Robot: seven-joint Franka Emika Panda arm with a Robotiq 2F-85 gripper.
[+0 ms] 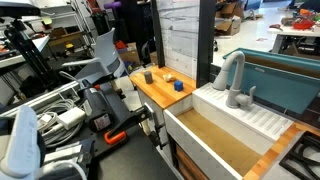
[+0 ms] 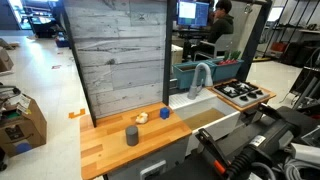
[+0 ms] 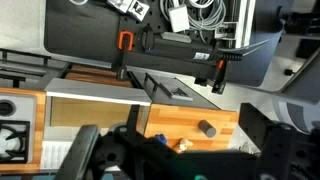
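My gripper stands open in the wrist view, its black fingers wide apart and nothing held between them. It is out in front of the counter, apart from the objects there. A grey cylinder (image 2: 132, 135) stands on the wooden counter (image 2: 98, 147). A small blue block (image 2: 164, 113) sits further right, and a small yellowish-white item (image 2: 143, 118) lies between and behind them. The wrist view shows the grey cylinder (image 3: 207, 129), the blue block (image 3: 162, 138) and the pale item (image 3: 183, 145) near its lower edge.
Right of the objects is an empty sink basin (image 1: 215, 138) with a white faucet (image 1: 235, 75) behind it. A stove top (image 2: 243, 92) lies beyond. A white plank wall (image 2: 125, 75) backs the counter. Loose cables (image 3: 200, 14) lie near the arm's base.
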